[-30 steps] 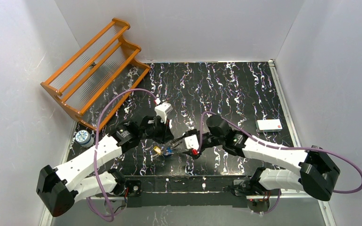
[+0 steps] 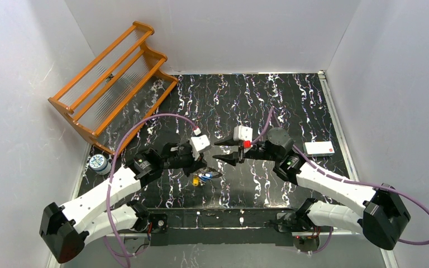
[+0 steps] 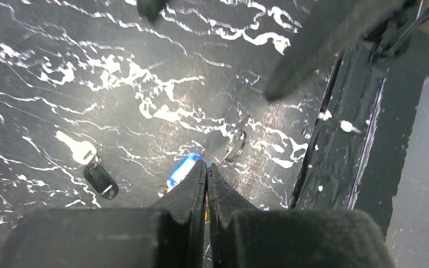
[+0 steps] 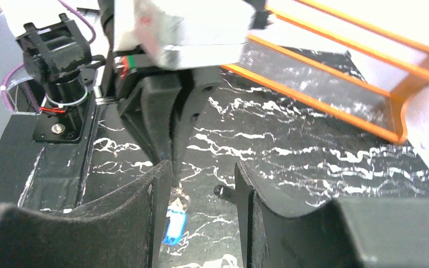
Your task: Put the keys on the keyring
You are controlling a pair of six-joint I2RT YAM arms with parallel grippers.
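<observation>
My left gripper is shut, with a key bunch at its fingertips. The bunch has a blue tag, a yellow tag and a metal keyring sticking out to one side. In the right wrist view the blue tag hangs just below the left fingertips; the exact part pinched is hidden. My right gripper stands open to the right of the left one, nothing between its fingers. A loose key with a black fob lies on the black marbled table.
A wooden rack stands at the back left, with a round white-and-blue container in front of it. On the right lies a white box. The table's back and right middle are clear.
My right gripper has backed away from the bunch, right and toward the back, and now shows spread fingers. The left gripper has shifted slightly right and frontward, and the tags have shifted right with it.
</observation>
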